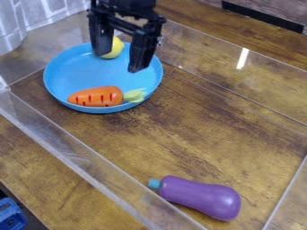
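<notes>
My dark gripper (120, 49) hangs open over the back part of a blue plate (66, 72), its fingers pointing down with nothing seen between them. An orange toy carrot (96, 96) with a pale green top lies on the plate's front part, below the gripper. A yellow object (114, 43) sits at the plate's back, partly hidden behind the gripper. A purple toy eggplant (199, 195) with a teal tip lies on the wooden surface at the front right, well apart from the plate.
The wooden surface (216, 117) is otherwise clear to the right and in the middle. Clear plastic edges run along the lower left and right. A blue object (10, 216) is at the bottom left corner.
</notes>
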